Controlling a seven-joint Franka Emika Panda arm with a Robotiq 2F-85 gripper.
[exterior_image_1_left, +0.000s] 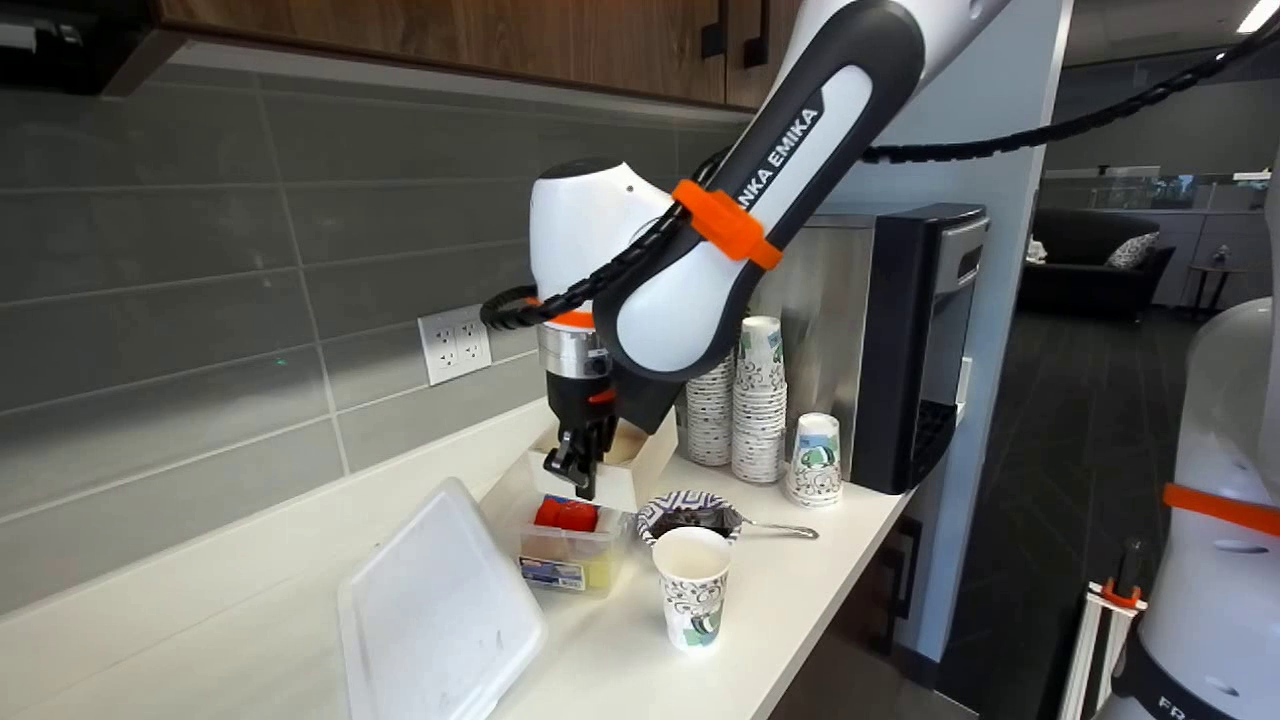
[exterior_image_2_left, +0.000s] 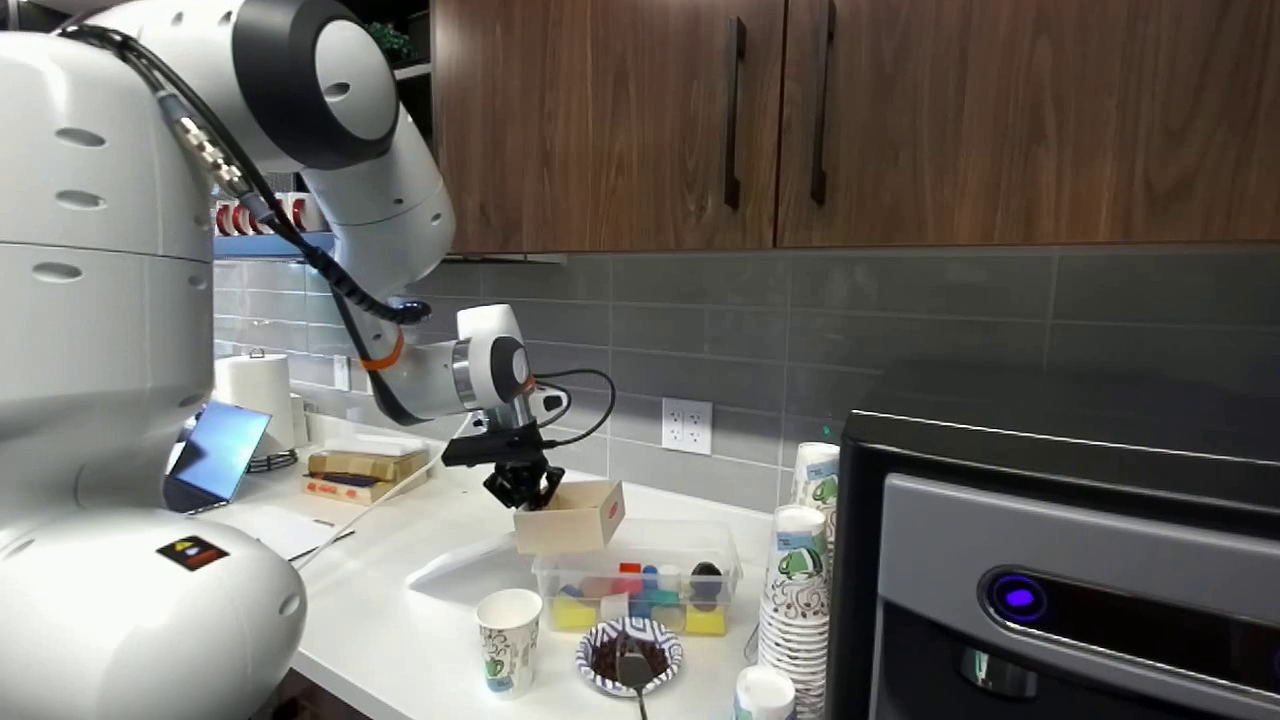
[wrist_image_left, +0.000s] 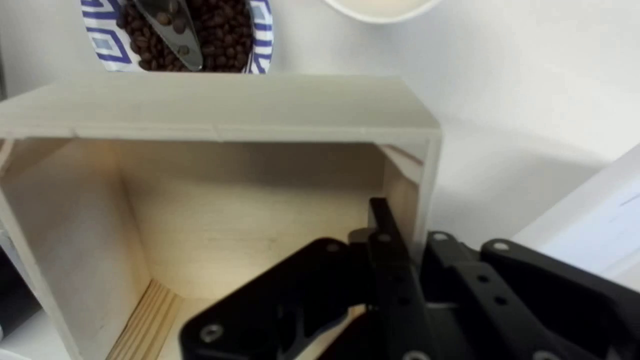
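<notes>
An open-topped wooden box (wrist_image_left: 252, 210) fills much of the wrist view, and its inside looks empty. My gripper is shut on one side wall of it, one finger inside and one outside. In exterior view 2 the box (exterior_image_2_left: 570, 520) hangs slightly tilted at the left part of a clear plastic bin (exterior_image_2_left: 636, 564), with the gripper (exterior_image_2_left: 528, 498) at its left end. The bin holds several coloured pieces, red, yellow and blue. From exterior view 1 the box (exterior_image_1_left: 618, 480) covers part of the bin (exterior_image_1_left: 576, 558).
A white lid (exterior_image_1_left: 441, 612) lies beside the bin. In front stand a paper cup (exterior_image_1_left: 692, 588) and a patterned bowl (exterior_image_2_left: 629, 656) of coffee beans with a scoop. Stacked cups (exterior_image_2_left: 795, 588) and a coffee machine (exterior_image_2_left: 1056, 576) stand to the right in exterior view 2.
</notes>
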